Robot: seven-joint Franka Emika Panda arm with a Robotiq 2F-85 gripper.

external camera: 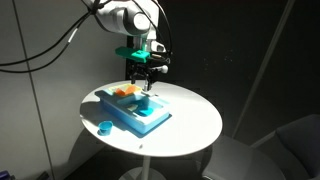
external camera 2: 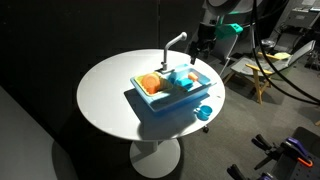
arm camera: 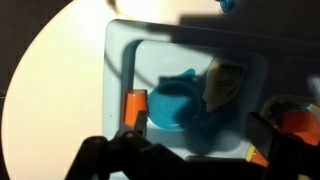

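A light-blue toy sink point(external camera 2: 160, 104) with a white tap point(external camera 2: 172, 48) sits on the round white table point(external camera: 185, 125). Inside its basin lie a blue round dish point(arm camera: 174, 105), an orange block point(arm camera: 135, 106) and a pale wedge-shaped piece point(arm camera: 222, 85). Orange and yellow pieces point(arm camera: 296, 120) fill the other side section. My gripper is open above the basin, its dark fingers apart and nothing held between them. A small blue cup point(external camera: 105, 128) stands on the table beside the sink.
Wide bare table surface surrounds the sink, especially on the side away from the arm. The tap rises close to the gripper. A chair point(external camera 2: 262, 63) stands off the table behind the arm.
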